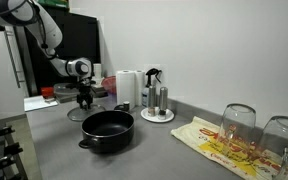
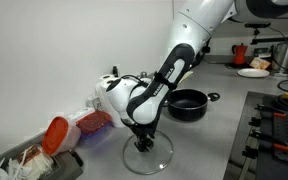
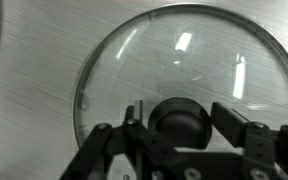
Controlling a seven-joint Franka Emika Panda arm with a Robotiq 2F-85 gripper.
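Observation:
A round glass lid (image 3: 114,75) with a metal rim lies flat on the table, its dark knob (image 3: 180,122) on top. Over the knob is my gripper, pointing down, with one fingertip on each side. The fingers stand part open, and a narrow gap shows between the knob and the fingers in the wrist view. From the side, the gripper (image 2: 144,146) is low over the lid (image 2: 134,164); its fingertips hide much of the knob there. A black two-handled pot (image 1: 108,132) stands uncovered near the lid (image 1: 75,115).
Paper towel rolls (image 1: 129,86), dark-topped bottles (image 1: 163,101) and a white plate (image 1: 158,117) line the wall. Upturned glass jars (image 1: 238,122) stand by a patterned cloth (image 1: 216,145). A red-orange container (image 2: 58,134) is near the lid's side. Table in front of the pot is bare.

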